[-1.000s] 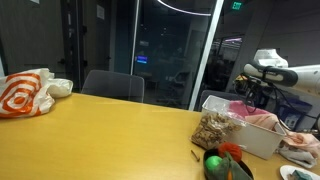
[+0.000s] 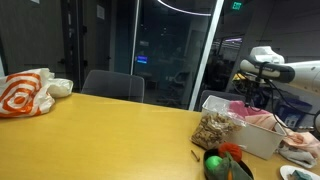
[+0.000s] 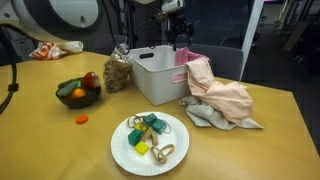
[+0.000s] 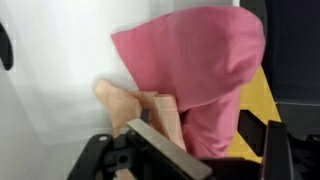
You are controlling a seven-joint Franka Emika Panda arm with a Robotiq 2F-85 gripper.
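In the second exterior view my gripper (image 3: 180, 32) hangs over the white bin (image 3: 152, 82). The wrist view looks down on a pink cloth (image 4: 185, 50) lying inside the bin and over its edge, with a peach cloth (image 4: 118, 103) beside it. My gripper stands part open along the lower edge of that view, its dark fingers (image 4: 272, 142) apart. A pale strip crosses between them; whether it is cloth cannot be made out. No cloth is seen lifted. The peach cloth (image 3: 220, 95) drapes over the bin's right side onto the table.
A plate (image 3: 125, 162) with small colored pieces lies in front of the bin. Left of it are a dark bowl (image 3: 75, 100) of fruit and a clear bag (image 3: 117, 70) of brown items. A white-and-orange bag (image 2: 35, 92) sits far left. The middle of the table (image 2: 110, 130) is clear.
The arm has shifted slightly to the left in the first exterior view, staying above the bin. The bin, bag, bowl and cloths look unmoved.
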